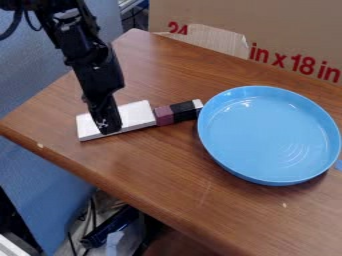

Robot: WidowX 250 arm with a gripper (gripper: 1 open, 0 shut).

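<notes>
My black gripper (106, 118) points down at the white block (131, 117) of an eraser-like object on the wooden table, its fingertips over the block's left part. The object continues to the right with a maroon section (164, 115), a black section (183, 111) and a pale tip beside a blue plate (267, 138). Whether the fingers are open or shut on the block cannot be told from this view.
A cardboard box (254, 25) with red printing stands behind the table (201, 220). The table's left edge runs close by my gripper, with a blue surface beyond it. The back of the tabletop is clear.
</notes>
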